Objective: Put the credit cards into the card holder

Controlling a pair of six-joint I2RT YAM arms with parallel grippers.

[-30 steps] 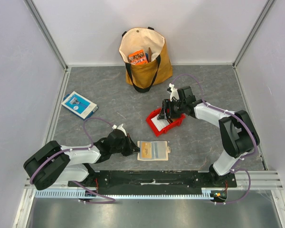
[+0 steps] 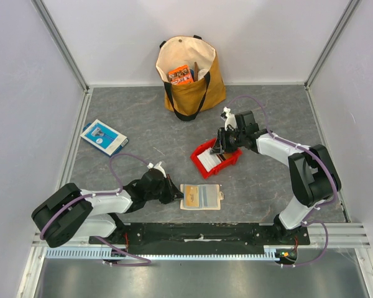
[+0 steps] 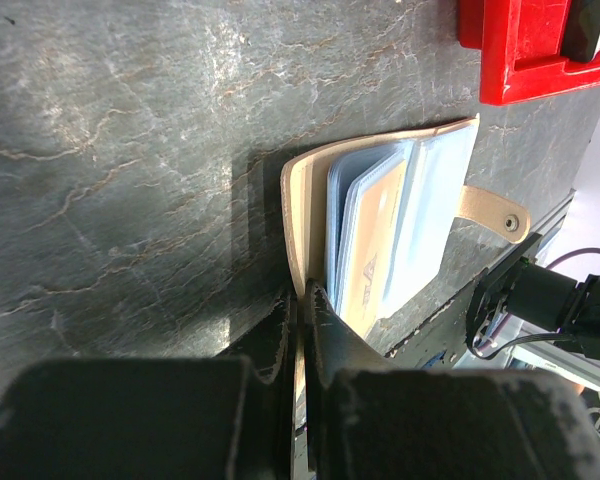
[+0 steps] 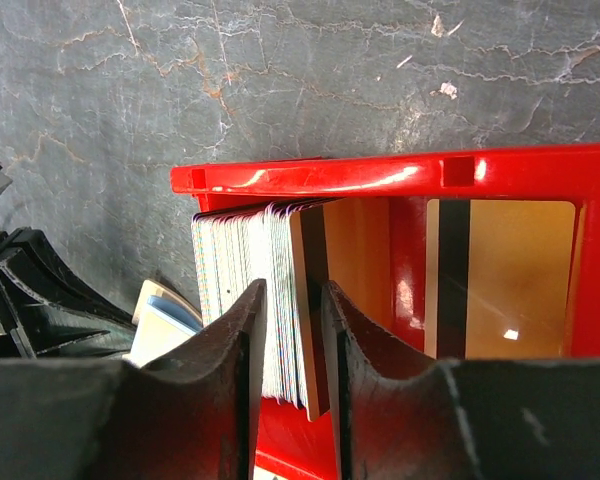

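Note:
The open tan card holder (image 2: 202, 197) lies flat at the table's front, cards and clear sleeves showing. My left gripper is shut on its left edge. Behind it is the red tray (image 2: 201, 149), with a row of cards (image 4: 235, 255) standing on edge inside. Over that row hangs my right gripper, its fingers part open. Between its fingertips, in the right wrist view, appears the end of the row, where a tan card with a black stripe (image 4: 310, 255) stands. Whether the fingers touch any card cannot be made out.
In the tray's other part lies a tan card (image 4: 515, 275) with a black stripe. At the left a blue-and-white box (image 2: 104, 136) rests on the table. A mustard bag (image 2: 211, 87) stands at the back. The table between is clear.
My right gripper's fingers have drawn closer together and shifted slightly right over the tray. The left arm and the card holder look unmoved.

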